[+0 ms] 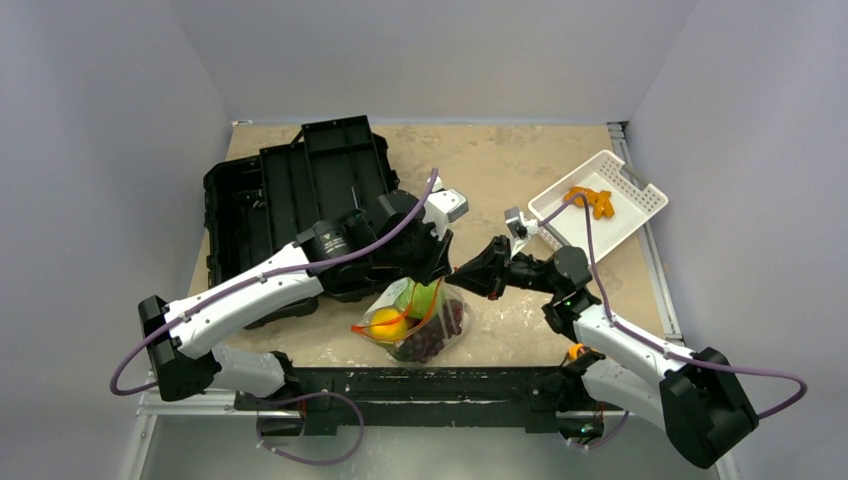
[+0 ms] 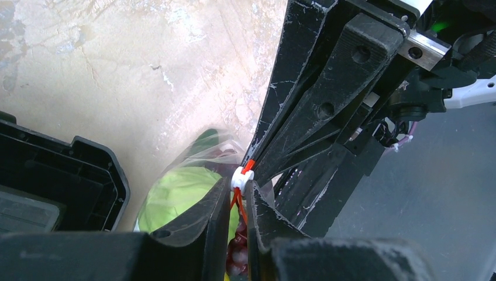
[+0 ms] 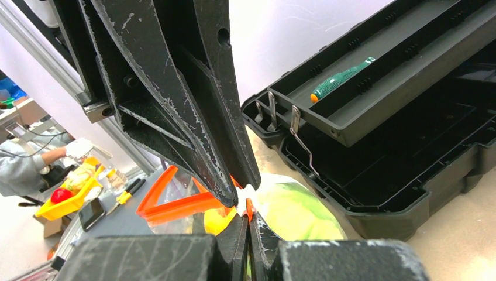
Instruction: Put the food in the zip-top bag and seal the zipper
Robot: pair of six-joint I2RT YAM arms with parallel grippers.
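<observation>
The clear bag sits near the table's front edge. Inside it are a yellow lemon-like fruit, a green cabbage-like item and dark grapes. Its orange zip stands spread apart on the lemon side. The white slider lies between the tips of my left gripper, which is shut on it. Close against it from the right, my right gripper is shut on the thin end of the orange zip just beyond the slider. The two grippers' tips almost touch.
An open black toolbox stands at the left, close to the left arm. At the right back, a white basket holds several orange-brown pieces. Bare table lies behind the grippers.
</observation>
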